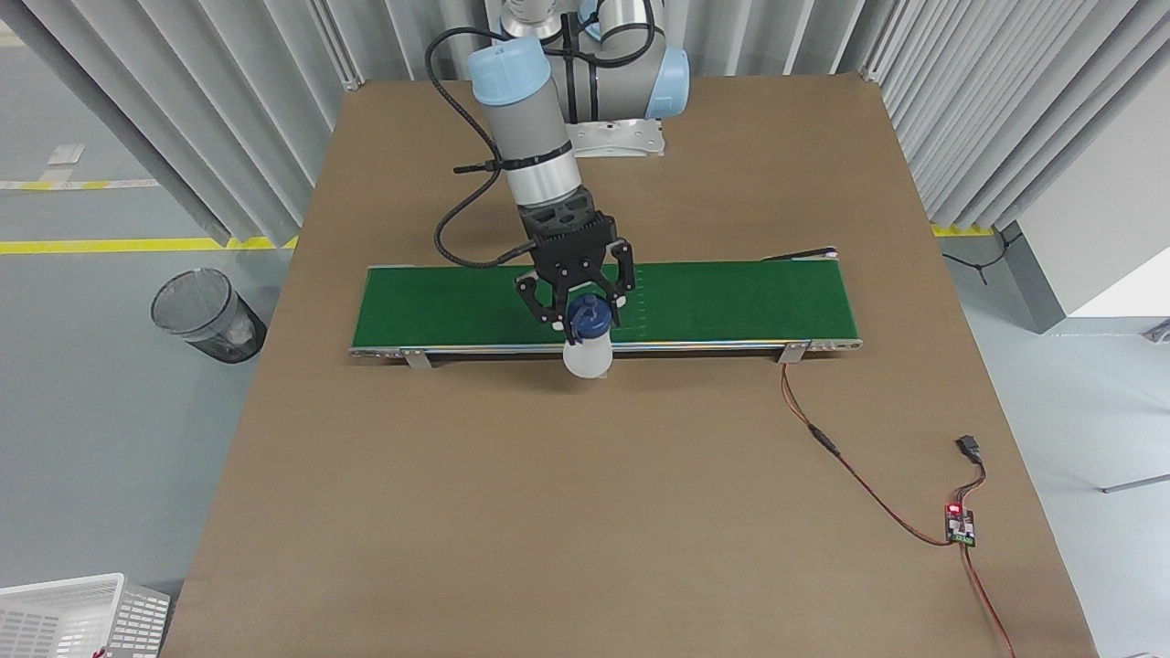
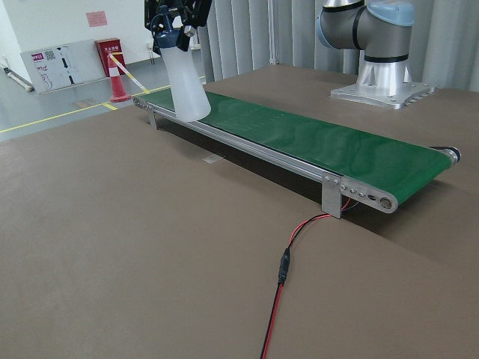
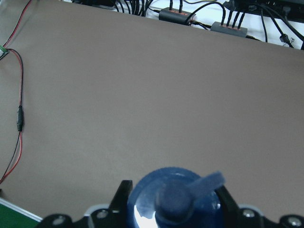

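My black gripper (image 1: 583,313) is shut on a white translucent bottle (image 1: 587,355) with a dark blue lid (image 1: 590,317). It holds the bottle over the near edge of the green conveyor belt (image 1: 726,298). In the left view the bottle (image 2: 187,88) hangs slightly tilted in front of the belt (image 2: 314,138); whether it touches the belt, I cannot tell. In the wrist view the lid (image 3: 174,201) fills the space between the fingers at the bottom.
The brown table (image 1: 587,515) is mostly clear in front of the conveyor. Red and black wires with a small circuit board (image 1: 960,526) lie at the right. A white basket (image 1: 77,614) and a dark bin (image 1: 208,316) stand off the table at the left.
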